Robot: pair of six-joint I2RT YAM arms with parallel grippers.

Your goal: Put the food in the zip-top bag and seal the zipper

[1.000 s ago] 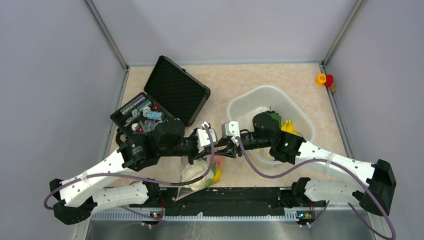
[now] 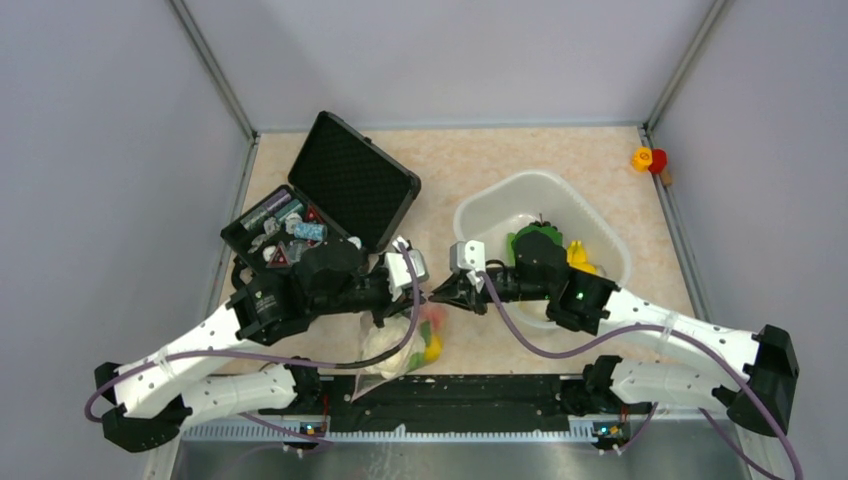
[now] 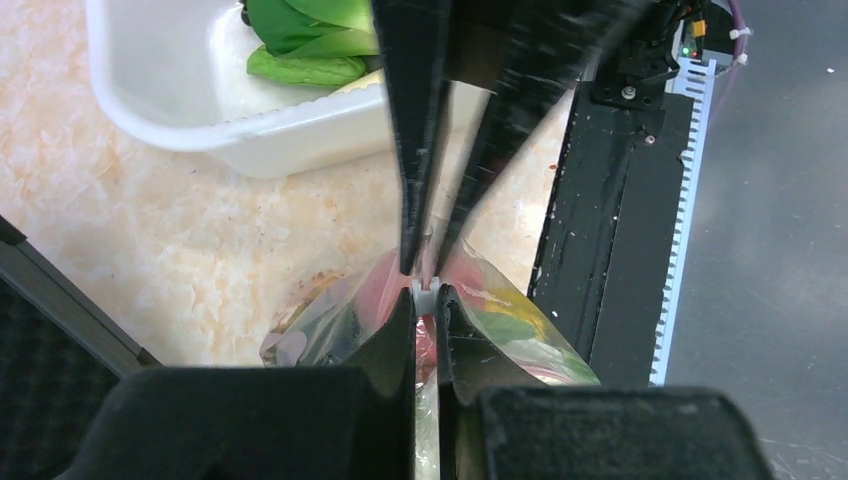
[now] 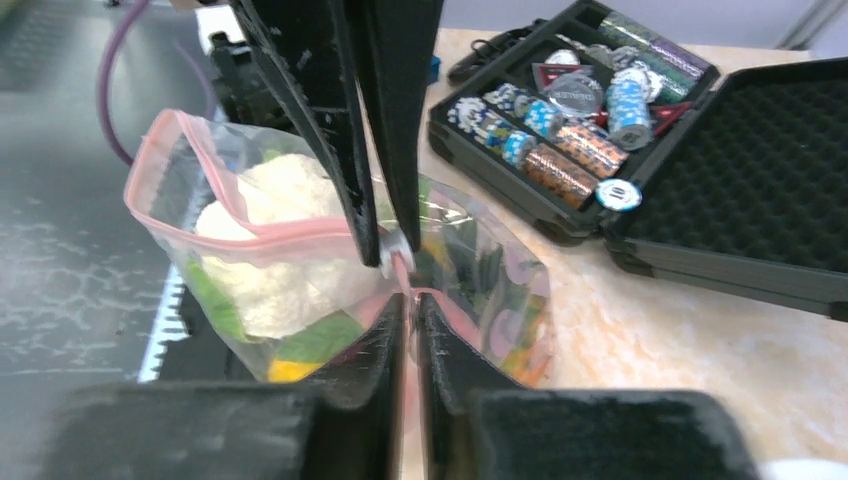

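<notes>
The clear zip top bag [image 4: 240,275] with pink zip strips lies under both grippers, pale and green food and something yellow inside. Its white zipper slider [image 3: 427,297] sits between the tips of my left gripper, which is shut on it. Facing it from the right, my right gripper has a narrow gap between its fingers, with the pink strip at the bag's end running between them. Those right fingers [image 3: 412,200] look blurred. In the top view the arms hide the bag's upper edge, and the cauliflower-like food [image 2: 388,345] shows below them.
A white bin [image 2: 480,215] holding green and yellow play food stands to the right. An open black case [image 2: 350,180] with poker chips lies at the left. Table between case and bin is bare; its front edge is close below the bag.
My left gripper has shifted a little to the left, away from the right gripper. The right gripper has moved slightly to the right.
</notes>
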